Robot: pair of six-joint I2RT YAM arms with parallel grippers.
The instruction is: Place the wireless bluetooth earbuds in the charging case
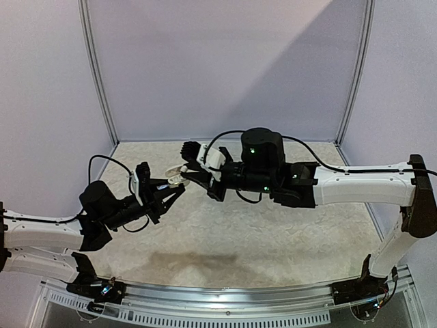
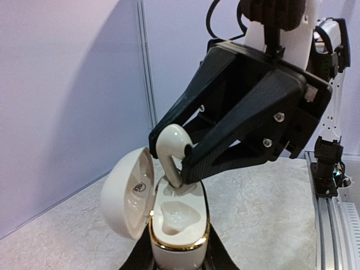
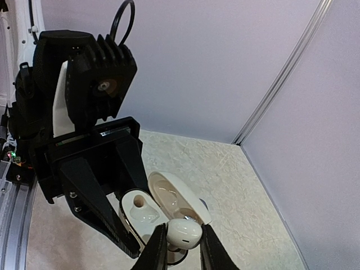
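Observation:
My left gripper (image 1: 171, 191) holds the white charging case (image 2: 179, 242), its lid (image 2: 121, 191) open, in mid-air. An empty recess shows at the front of the case in the left wrist view. My right gripper (image 1: 188, 174) is shut on a white earbud (image 2: 174, 138), whose stem points down onto the rear of the case's top, apparently touching it. In the right wrist view the earbud (image 3: 183, 233) hides part of the case; whether it sits in a recess I cannot tell.
The pale tabletop (image 1: 232, 253) below is clear. Walls and metal rails enclose it on the back and sides.

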